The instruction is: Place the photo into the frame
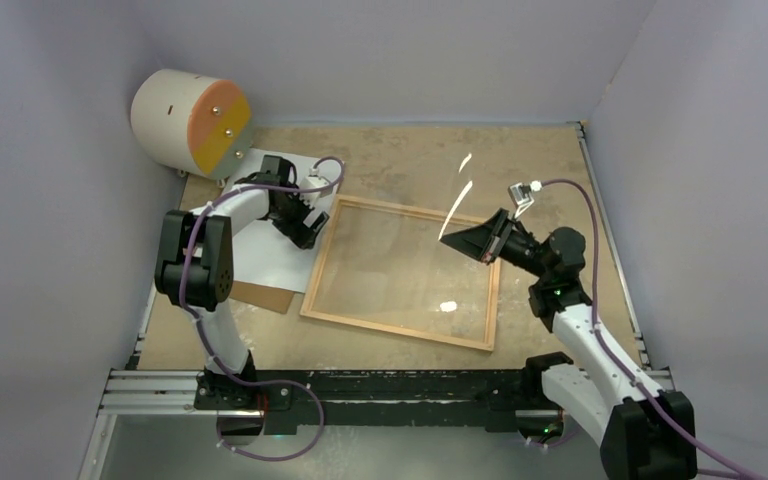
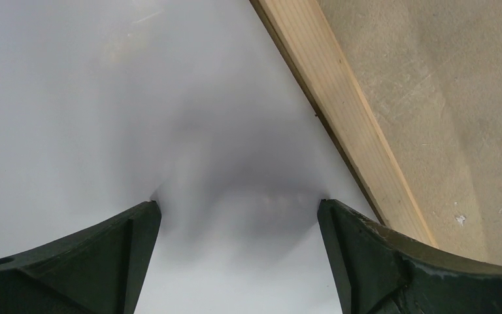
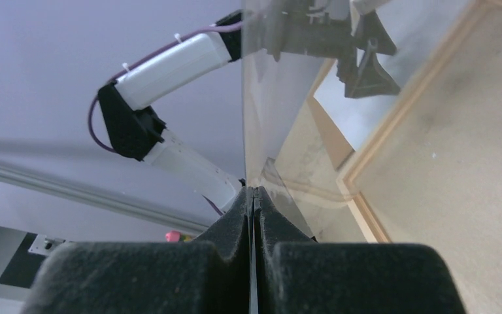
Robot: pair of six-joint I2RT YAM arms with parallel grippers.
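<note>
My right gripper point(image 1: 442, 239) is shut on the edge of a clear sheet point(image 3: 269, 124), which rises from its fingertips in the right wrist view; in the top view bright glints mark it. Below lies the light wooden frame point(image 1: 400, 325), flat on the table. To its left is a white sheet point(image 1: 270, 253); whether this is the photo I cannot tell. Over its right part, close to the frame's left side, my left gripper stands open, with nothing held between its fingers. The sheet's far outline is hard to make out.
A brown board point(image 1: 262, 296) sticks out from under the white sheet. At the back left stands a white drum with a coloured end point(image 1: 192, 122). Bare table point(image 1: 390, 160) shows behind the frame.
</note>
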